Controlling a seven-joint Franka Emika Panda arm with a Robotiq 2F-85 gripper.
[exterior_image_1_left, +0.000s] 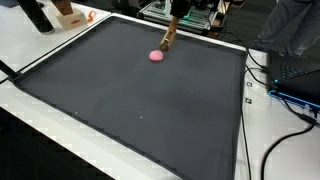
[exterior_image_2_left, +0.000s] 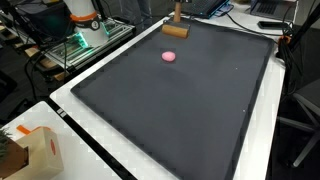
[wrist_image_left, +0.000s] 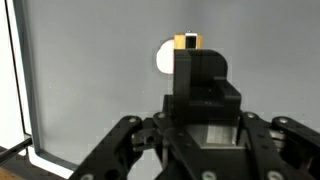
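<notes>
A tan, wood-coloured block (exterior_image_1_left: 167, 40) is at the far edge of the dark board, close to the pink round piece (exterior_image_1_left: 156, 56). Exterior view 2 shows the block (exterior_image_2_left: 176, 31) lying crosswise behind the pink piece (exterior_image_2_left: 168, 56). From the wrist, my gripper is shut on the block, and orange-tan ends (wrist_image_left: 180, 42) show at its tip. The round piece (wrist_image_left: 164, 57) looks pale there and sits just beside the block, partly covered by the gripper. Whether the block touches the board cannot be made out.
Most of the dark board (exterior_image_1_left: 130, 100) is bare, bordered by a white table edge (exterior_image_2_left: 85, 92). Cables (exterior_image_1_left: 275, 140) and a dark device lie off to the right in exterior view 1. A tan box and a dark post stand at its upper left.
</notes>
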